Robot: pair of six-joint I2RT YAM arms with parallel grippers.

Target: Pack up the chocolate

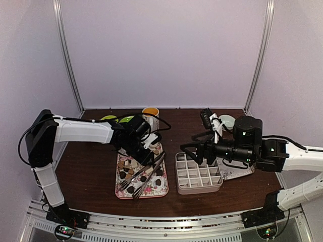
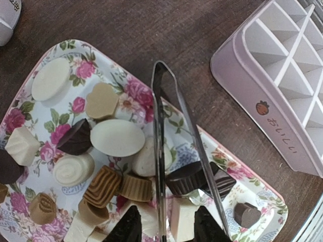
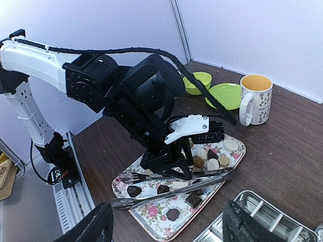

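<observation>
Assorted chocolates lie on a flowered tray, with metal tongs across them. My left gripper is low over the tray, its fingers parted either side of a tong arm; whether they touch it is unclear. A pink divided box stands right of the tray. My right gripper hangs above that box, its fingers apart with nothing visible held.
A mug, a green bowl and a green plate stand at the back. Another tray lies right of the box. Table space is free at left.
</observation>
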